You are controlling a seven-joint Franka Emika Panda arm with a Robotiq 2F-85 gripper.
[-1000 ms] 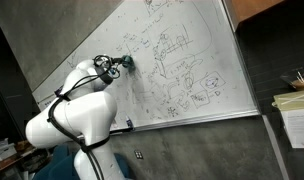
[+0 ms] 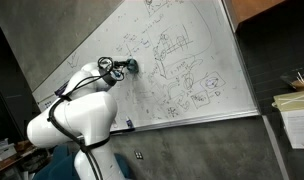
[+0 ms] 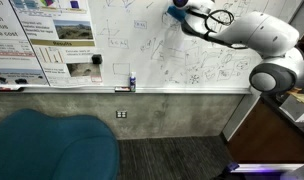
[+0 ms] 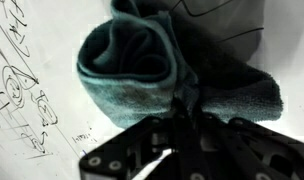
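A bunched teal cloth (image 4: 142, 75) fills the middle of the wrist view, folded over on itself. My gripper is shut on it, and the cloth hides most of the fingertips. Behind it is the whiteboard (image 2: 187, 75), covered with dark marker writing and drawings. In exterior view 1 the cloth (image 2: 132, 66) is at the left part of the board, at or very near its surface; whether it touches cannot be told. From the other side, the cloth (image 3: 176, 13) shows at the upper edge of the view, by the board.
A ledge (image 3: 182, 91) runs along the board's bottom, with a spray bottle (image 3: 133, 81) and a dark eraser (image 3: 122, 89) on it. Posters (image 3: 67, 45) cover the board's left side. A teal chair (image 3: 57, 145) stands in front. Wooden trays (image 2: 294, 101) lie at the right.
The gripper and cloth have shifted very slightly at the board, a little to the right and down. The cloth stays held, and the board's drawings look the same.
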